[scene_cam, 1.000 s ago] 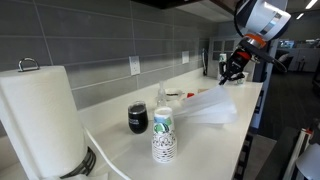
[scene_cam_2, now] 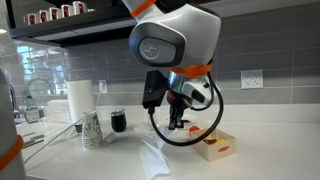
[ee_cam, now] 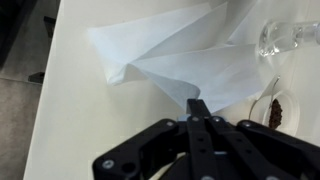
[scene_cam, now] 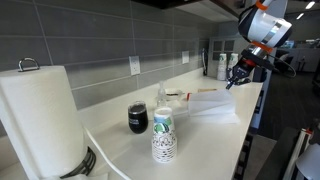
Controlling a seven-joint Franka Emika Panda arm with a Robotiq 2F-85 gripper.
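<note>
A white sheet point(scene_cam: 213, 106), perhaps a paper towel, lies partly folded on the white counter, with part of it raised. My gripper point(scene_cam: 229, 86) is above its far right side. In the wrist view the sheet point(ee_cam: 200, 62) is creased, and one corner narrows to my shut gripper; the thin corner appears pinched between the fingertips. From the other side, the sheet point(scene_cam_2: 153, 158) hangs below the arm and spreads toward the counter's front edge; there the fingertips are hard to make out.
A towel roll point(scene_cam: 42, 120), patterned cup stack point(scene_cam: 164, 140) and dark jar point(scene_cam: 138, 117) stand left. A clear glass bottle point(ee_cam: 284, 39) and a white dish with dark grounds point(ee_cam: 282, 112) are near the sheet. An open box point(scene_cam_2: 212, 147) holds small items. Counter right is clear.
My gripper has shifted slightly right in exterior view 1. The sheet's raised part has moved with it and now looks more folded over.
</note>
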